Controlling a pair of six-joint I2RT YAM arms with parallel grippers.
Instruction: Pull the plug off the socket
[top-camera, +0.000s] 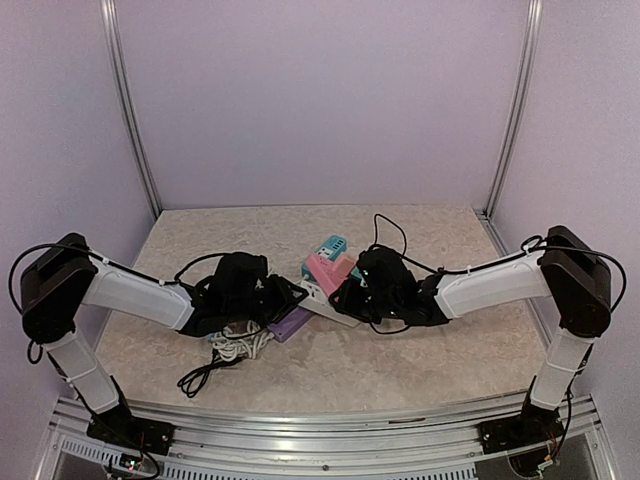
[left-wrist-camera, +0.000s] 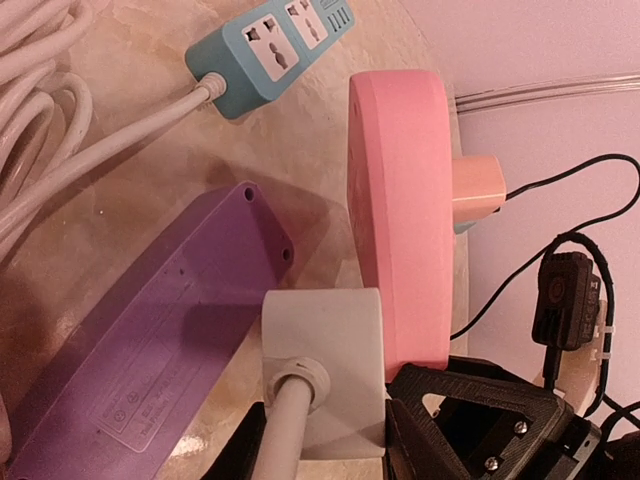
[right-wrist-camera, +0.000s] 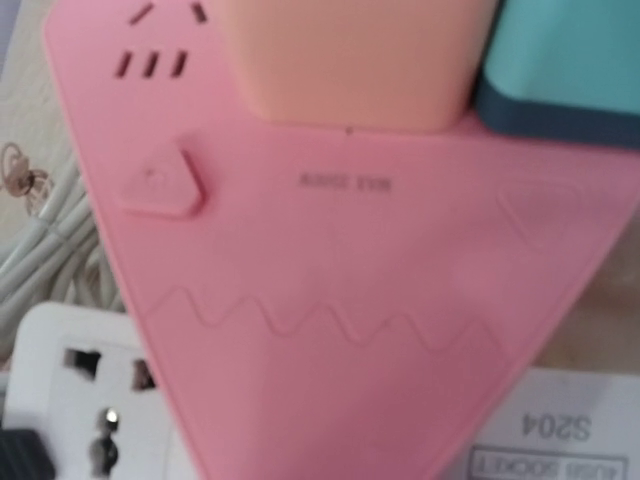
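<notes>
A white power strip (top-camera: 345, 319) lies slanted between the arms. My left gripper (top-camera: 300, 291) is shut on its cable end; in the left wrist view this white end (left-wrist-camera: 325, 340) sits between the dark fingers. Above the strip, a pink triangular plug block (top-camera: 330, 274) stands tilted up. In the right wrist view the pink block (right-wrist-camera: 340, 240) carries a peach block (right-wrist-camera: 360, 60) and a teal block (right-wrist-camera: 570, 65). My right gripper (top-camera: 340, 297) is at the pink block's narrow end. Its fingertips are hidden, so its grip cannot be told.
A purple strip (left-wrist-camera: 150, 340) lies close beside the white end. The teal power strip (left-wrist-camera: 265, 50) lies behind, and bundled white cable (top-camera: 240, 343) is at the left. The front right of the table is clear.
</notes>
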